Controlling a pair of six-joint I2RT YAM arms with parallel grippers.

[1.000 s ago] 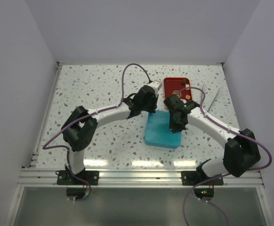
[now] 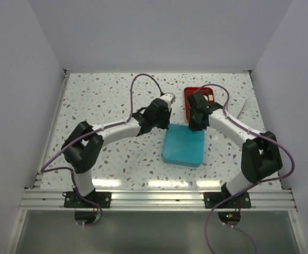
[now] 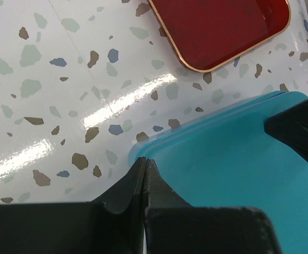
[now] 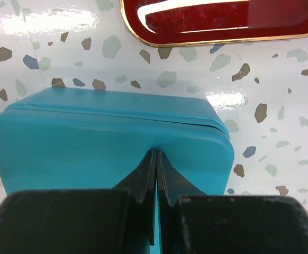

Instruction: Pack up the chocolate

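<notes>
A closed-looking teal box (image 2: pixel 183 148) lies on the speckled table, right of centre. Both wrist views look down on its smooth top and its far edge. At the box's far left corner stands my left gripper, its fingertips together with nothing visible between them. Over the far right part of the box is my right gripper, also shut and empty to the eye. Whether either set of tips touches the box, I cannot tell. No chocolate can be made out clearly.
Behind the box sits a red gold-rimmed tray (image 2: pixel 186 99) with small items at its far end, partly covered by the right arm. Slim pale sticks (image 2: pixel 242 107) lie to its right. The table's left side is clear.
My right gripper has moved away from the front, toward the far edge of the box. The left gripper shifted slightly left. The box has stayed put.
</notes>
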